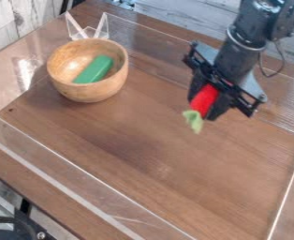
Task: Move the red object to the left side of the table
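My gripper [213,91] is in the upper right of the camera view, shut on a red object [205,99] with a pale green tip [192,119]. The object slants downward, its green end lowest, and appears to hang above the table. Dark fingers cover its upper part.
At the upper left a round wooden bowl [62,67] holds a green block [94,70]. The brown table [124,141] is bare across its middle, left and front. A raised clear edge [75,183] runs along the near left side.
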